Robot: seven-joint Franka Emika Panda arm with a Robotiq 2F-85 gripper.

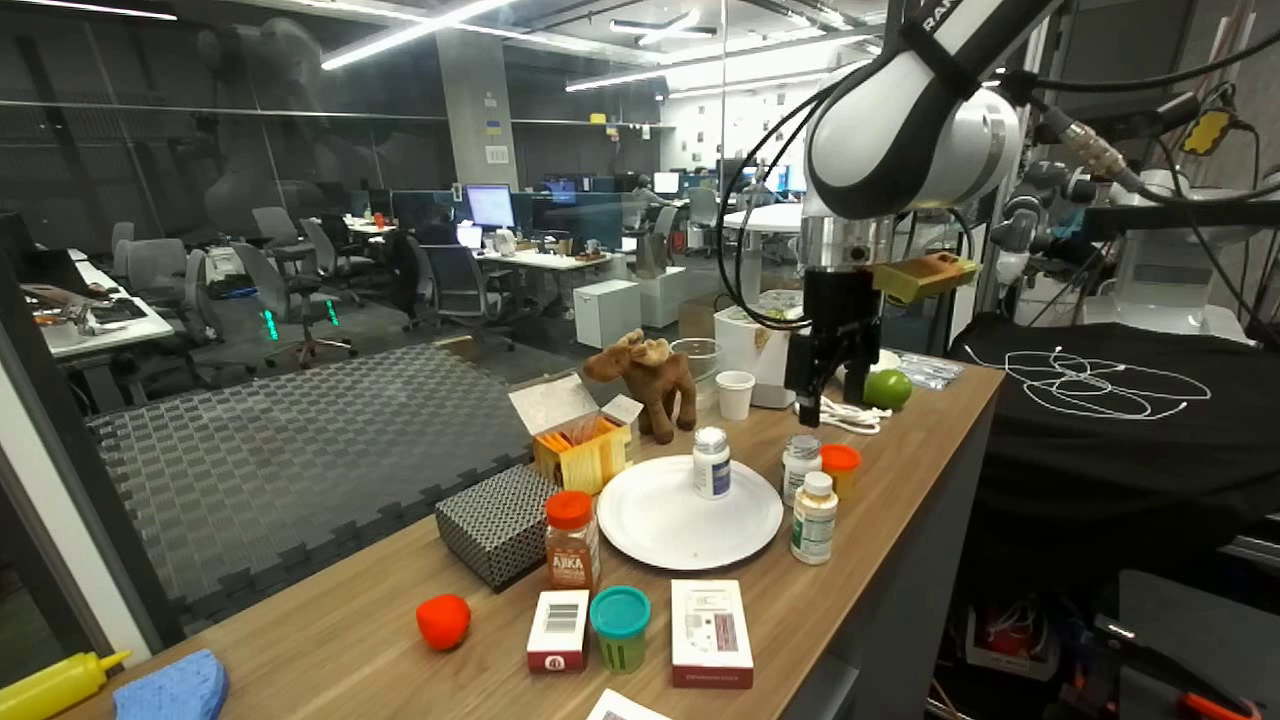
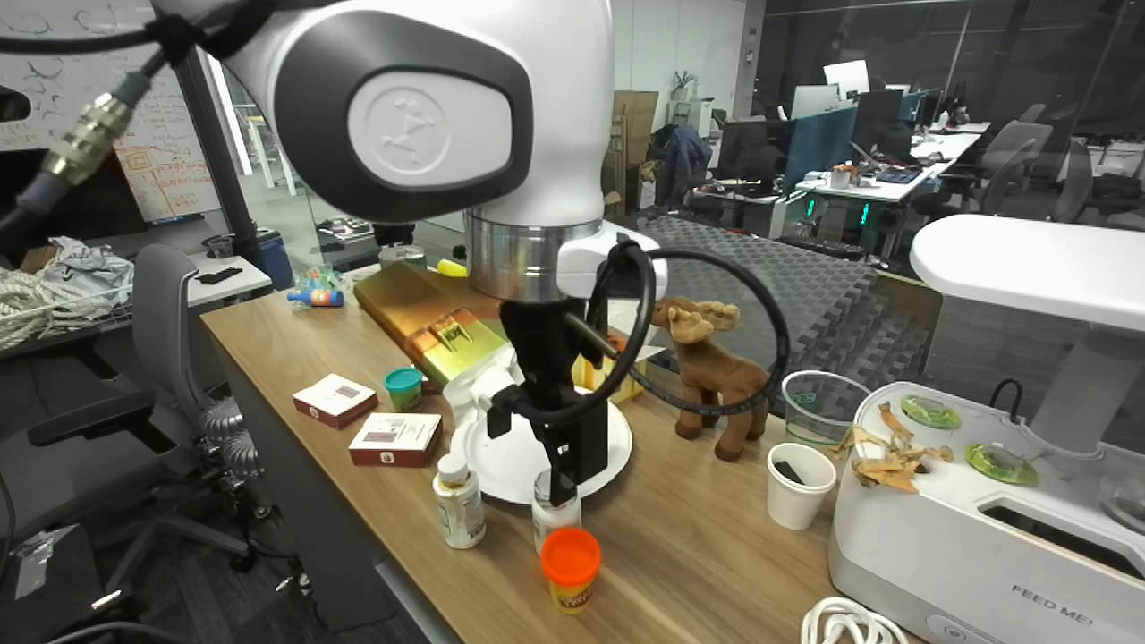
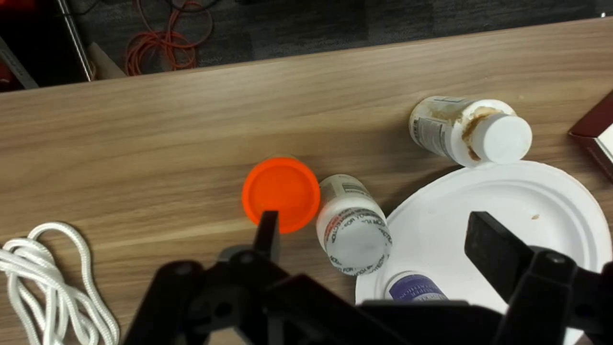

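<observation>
My gripper is open above the table, its black fingers wide apart and nothing held between them. Below it in the wrist view stands a white bottle with a printed silver-white top (image 3: 359, 241). An orange-lidded tub (image 3: 281, 192) stands close beside that bottle. Another white bottle, brown-stained at the neck (image 3: 445, 129), stands near the rim of a white plate (image 3: 551, 178). On the plate is a third bottle with a purple label (image 3: 414, 286), partly hidden by the gripper in the wrist view but plain in exterior view 1 (image 1: 711, 466).
A white cord (image 3: 63, 276) lies beside the tub. Beyond the plate are small boxes (image 1: 711, 632), a teal-lidded tub (image 1: 620, 618) and a red-lidded jar (image 1: 571, 540). A plush moose (image 2: 714, 370), paper cup (image 2: 800, 483) and white machine (image 2: 966, 537) stand along the far side.
</observation>
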